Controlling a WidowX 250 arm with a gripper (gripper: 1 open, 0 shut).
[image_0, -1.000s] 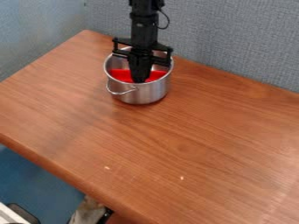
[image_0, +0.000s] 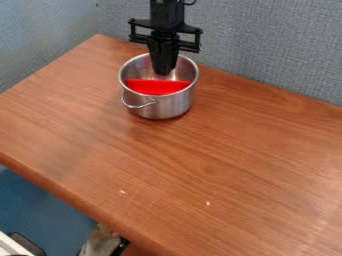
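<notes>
A steel pot (image_0: 158, 104) with a wire handle on its front left stands near the back of the wooden table, with a red item (image_0: 150, 86) inside it. The black gripper (image_0: 164, 70) hangs over the pot from above, its fingertips at about rim height above the red item. Whether its fingers are open or shut, or hold anything, I cannot tell.
The wooden table (image_0: 214, 180) is clear in front of the pot and to the right. Grey-blue padded walls stand at the back and left, close behind the pot. Beyond the table's lower left edge are some unclear objects.
The gripper has risen out of the depth of the pot, so more of the inside shows. The pot stands where it was.
</notes>
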